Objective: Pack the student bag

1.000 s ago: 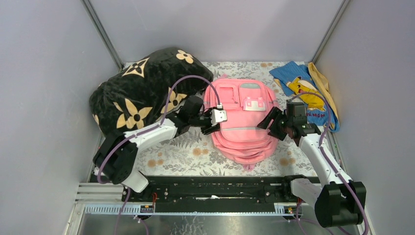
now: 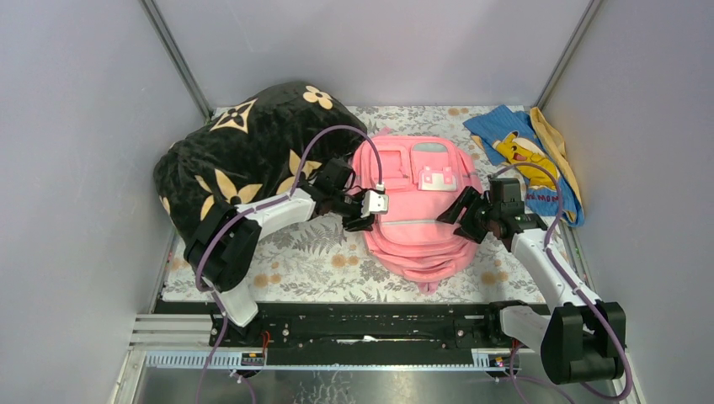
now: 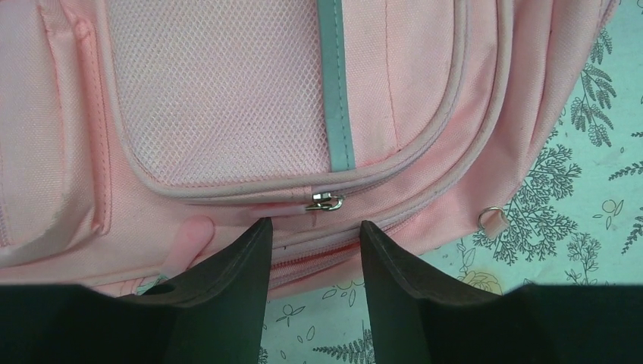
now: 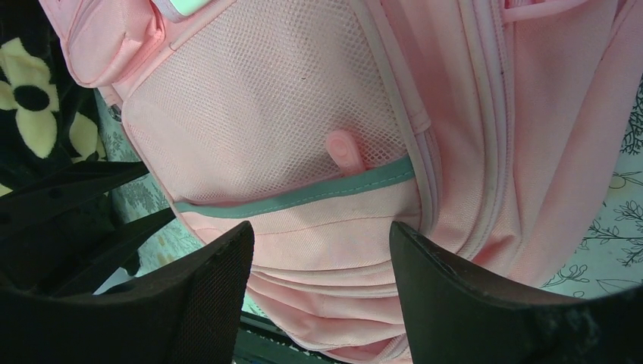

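Observation:
A pink backpack (image 2: 421,206) lies flat with its front pockets facing up. Over its left edge my left gripper stands open. Between and above those fingertips, a metal zipper slider (image 3: 324,202) with a pink pull shows at the corner of the mesh pocket (image 3: 220,98); a second pink pull (image 3: 189,239) lies to its left. My right gripper is over the bag's right side, its fingers apart with only the pocket front visible between them. Another pink pull (image 4: 345,152) rests near the grey-green strip (image 4: 303,197). Whether either gripper touches the fabric cannot be told.
A big black cushion (image 2: 269,151) with yellow flowers fills the left back. At the right back lies a blue Pikachu bag (image 2: 522,143). Patterned table (image 2: 311,265) shows free in front of the cushion.
My left arm has swung its elbow rightward, its gripper shifting only slightly at the bag's left edge. The right gripper has edged a little left over the backpack. The bag lies unmoved.

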